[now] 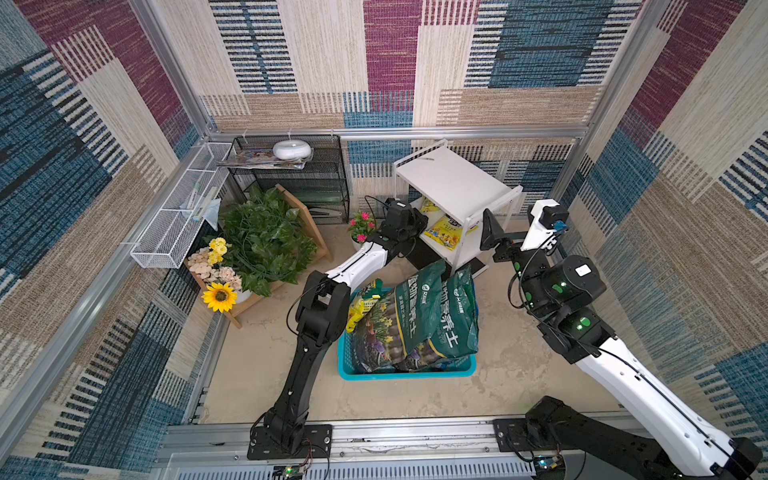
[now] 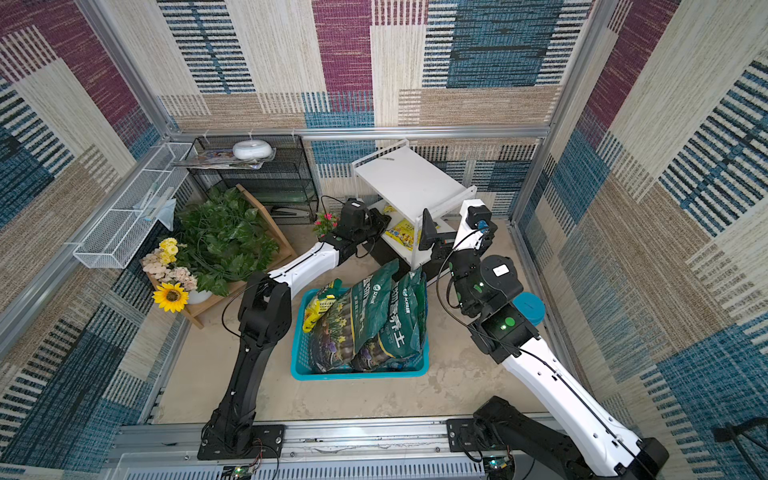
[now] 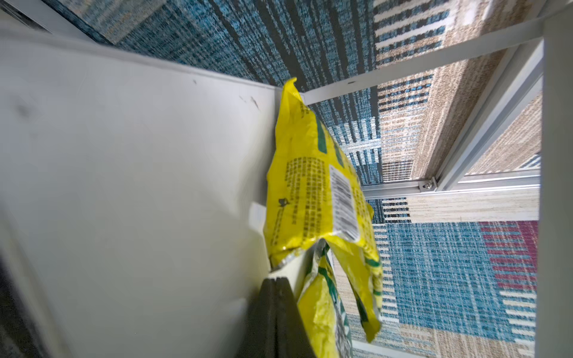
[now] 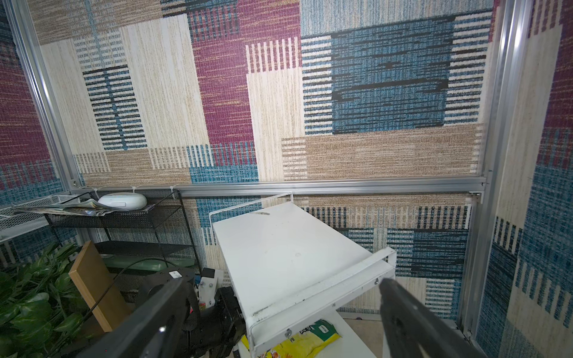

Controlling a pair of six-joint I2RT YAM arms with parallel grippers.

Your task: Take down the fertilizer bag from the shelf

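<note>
Two yellow fertilizer bags lie on the lower tier of the white shelf (image 1: pixel 456 188). In the left wrist view one bag (image 3: pixel 310 197) with a barcode lies farther in, and a nearer bag (image 3: pixel 322 319) shows partly at the bottom. My left gripper has its fingers closed together with nothing between them. The nearer bag is just to the right of them, outside the fingers. From the right wrist view, my right gripper stands open and empty by the shelf's right front, and a yellow bag (image 4: pixel 304 343) shows under the top board.
A teal basket (image 1: pixel 408 373) holding large soil bags (image 1: pixel 416 312) and a small yellow bag (image 1: pixel 364 305) stands in front of the shelf. Potted greenery (image 1: pixel 268 240) and a black wire rack (image 1: pixel 320 176) are to the left. The shelf's top board is nearly bare.
</note>
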